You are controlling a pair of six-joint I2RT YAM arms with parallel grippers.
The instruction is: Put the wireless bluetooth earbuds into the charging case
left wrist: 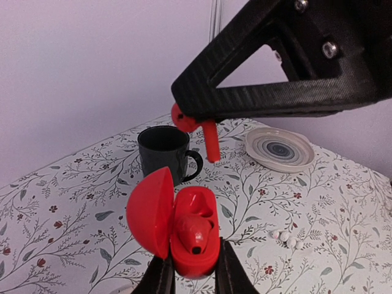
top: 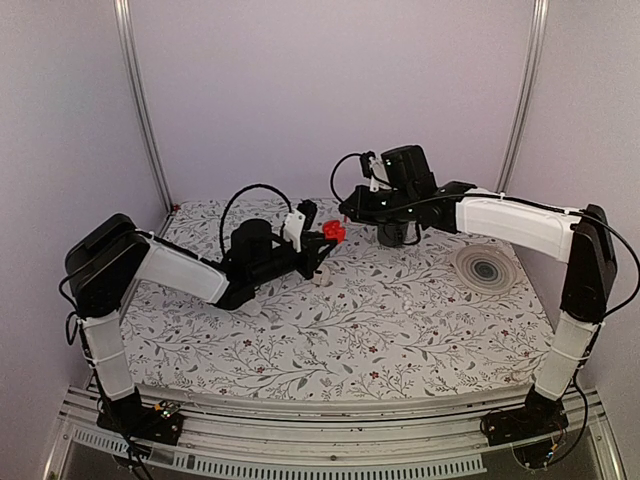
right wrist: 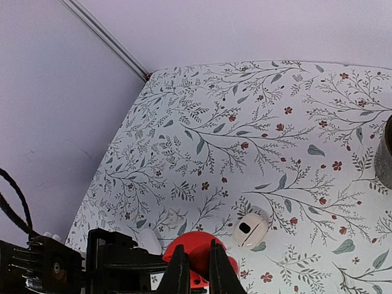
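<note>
The red open charging case is held upright in my left gripper, whose black fingertips show beneath it in the left wrist view. Just above it, my right gripper is shut on a red earbud, its stem pointing down over the case, a short gap apart. In the right wrist view the right fingers hide part of the case.
A dark mug stands at the back, and a ringed plate lies at the right. A white object with a black window and small white items lie on the floral table.
</note>
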